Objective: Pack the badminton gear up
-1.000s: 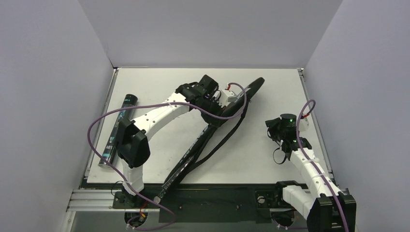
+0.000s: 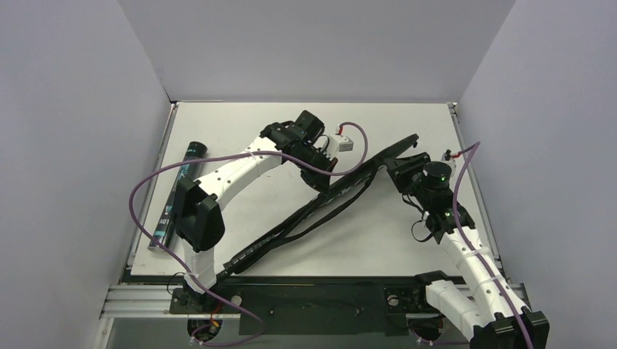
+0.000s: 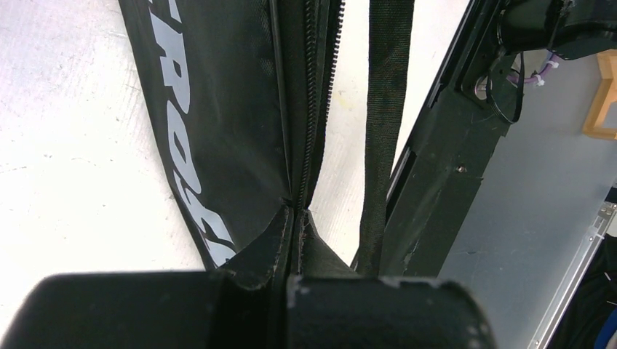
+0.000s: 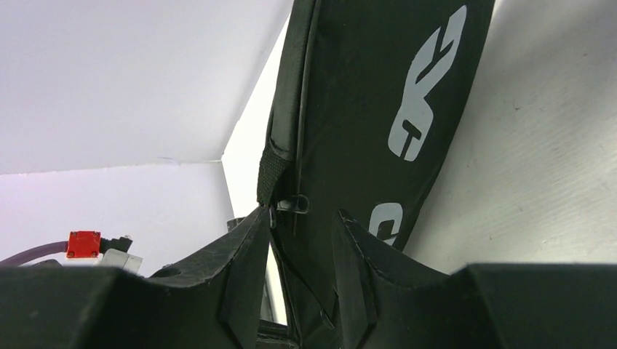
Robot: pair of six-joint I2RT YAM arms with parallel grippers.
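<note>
A long black racket bag (image 2: 387, 155) with a strap (image 2: 338, 211) lies diagonally across the table. My left gripper (image 2: 321, 187) is at its middle. In the left wrist view, that gripper is shut, pinching the bag's black fabric (image 3: 218, 94) where the zipper (image 3: 311, 109) runs down to the fingertips. My right gripper (image 2: 389, 166) stands beside the bag's far right part. The right wrist view shows it (image 4: 302, 217) part open over the bag (image 4: 364, 123), nothing gripped; a small zipper pull (image 4: 295, 204) shows just beyond the gap.
A dark tube with lettering (image 2: 174, 200) lies along the table's left side. Bare white table (image 2: 364, 243) shows at the front right and at the back left. Grey walls close in the left, right and back.
The bag has swung clockwise, its far end to the right and its near end to the left. My right gripper has moved left, up to the bag. The left arm has barely moved.
</note>
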